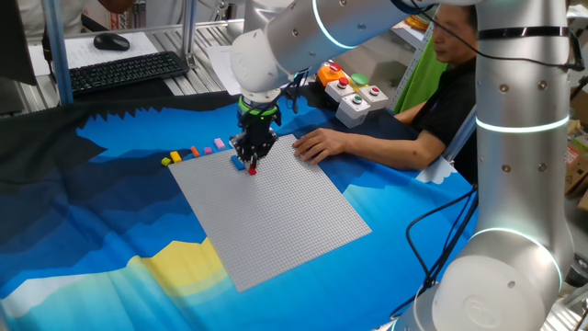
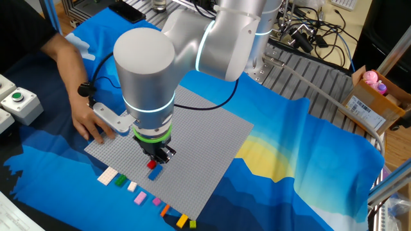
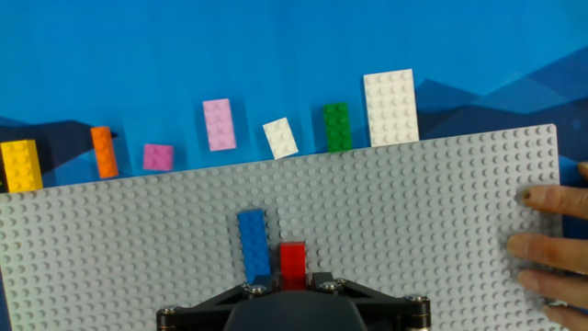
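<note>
A red brick (image 3: pixel 292 262) stands at my gripper, with a fingertip on either side of it; the fingers look shut on it. It is low over the grey studded baseplate (image 3: pixel 413 211), and whether it is pressed onto the studs cannot be told. Just left of it in the wrist view, a blue brick (image 3: pixel 254 244) lies lengthwise on the plate, its near end close to the fingers. In exterior view 2 the red brick (image 2: pixel 151 165) and blue brick (image 2: pixel 155 172) show side by side beneath the gripper (image 2: pixel 158 158).
Beyond the plate's edge lie loose bricks: large white (image 3: pixel 391 108), green (image 3: pixel 337 127), small white (image 3: pixel 280 138), pink (image 3: pixel 219 124), magenta (image 3: pixel 158 156), orange (image 3: pixel 104 152) and yellow (image 3: pixel 20 165). A person's hand (image 3: pixel 551 248) rests on the plate's right side. Much of the plate is bare.
</note>
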